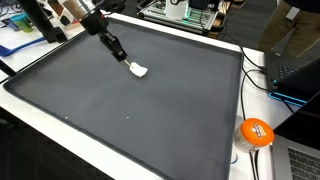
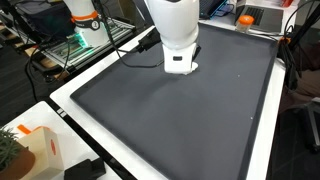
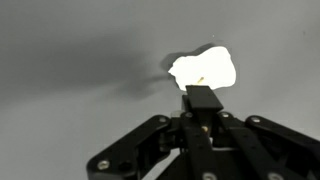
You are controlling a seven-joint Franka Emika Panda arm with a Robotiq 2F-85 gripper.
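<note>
On the dark grey table top lies a small white, crumpled-looking piece [image 1: 138, 70], perhaps cloth or paper. In the wrist view this white piece [image 3: 204, 70] is just beyond the fingertips, with a small yellowish spot on it. My gripper [image 1: 123, 60] is low over the table beside it, tilted. A thin pale item [image 1: 128, 64] runs from the fingertips toward the white piece; the fingers are shut on it, and most of it is hidden. The second exterior view shows the white piece [image 2: 188, 70] partly behind the gripper [image 2: 180, 70].
Much of the grey table [image 1: 170, 115] is clear. An orange-topped container [image 1: 254, 133] stands on the white border at the right, near a laptop [image 1: 302, 160] and cables. In the second exterior view, a plant pot [image 2: 14, 158] stands near the front left.
</note>
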